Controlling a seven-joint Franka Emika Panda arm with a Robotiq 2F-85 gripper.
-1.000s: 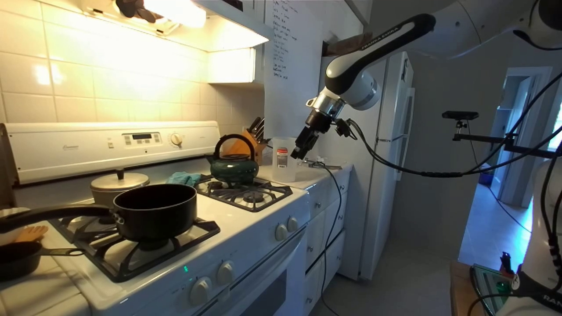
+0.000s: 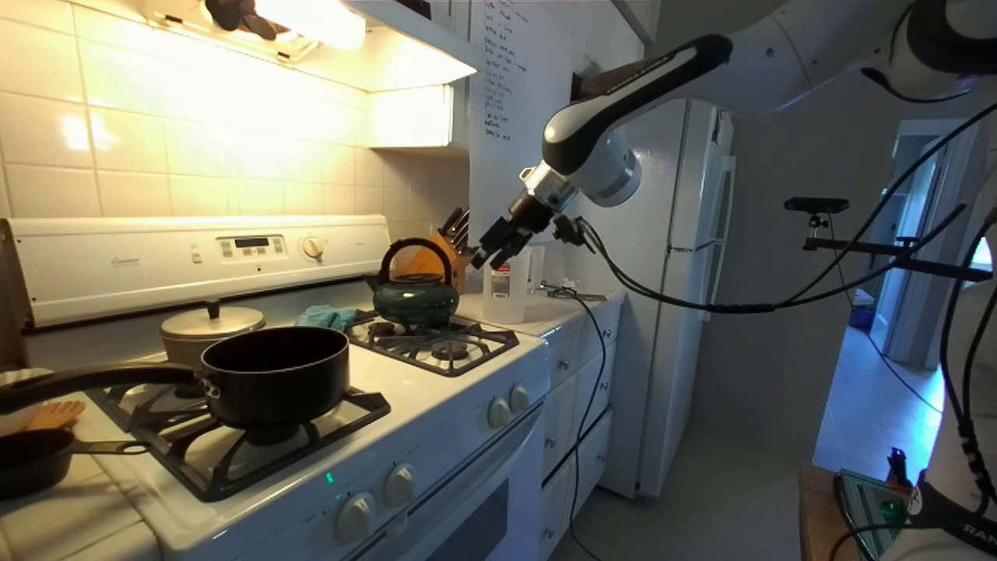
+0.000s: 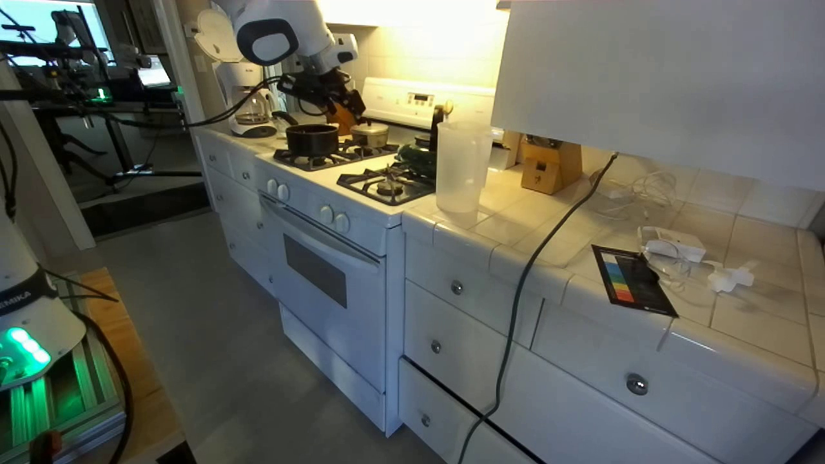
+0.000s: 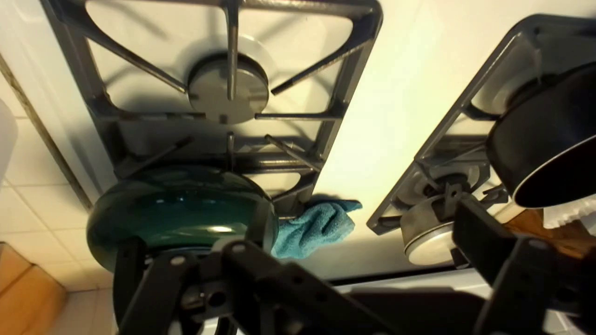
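In exterior view 1 my gripper hangs in the air to the right of the dark green kettle, its two fingers spread apart and nothing visible between them. The kettle rests upright on the stove's right-hand grate, its black handle arching over the top. From the wrist view, the kettle lies at lower left, partly hidden behind the dark gripper parts. A black saucepan sits on the nearer grate, handle pointing left. Behind it is a lidded metal pot.
A teal cloth lies beside the kettle. A translucent pitcher stands on the counter near the stove, with a wooden knife block behind. The small front burner before the kettle is bare. A small black pan sits at left.
My arm and gripper have moved left and slightly up in exterior view 1, nearer the kettle. The fingers now show separately. Cookware and kettle have not moved.
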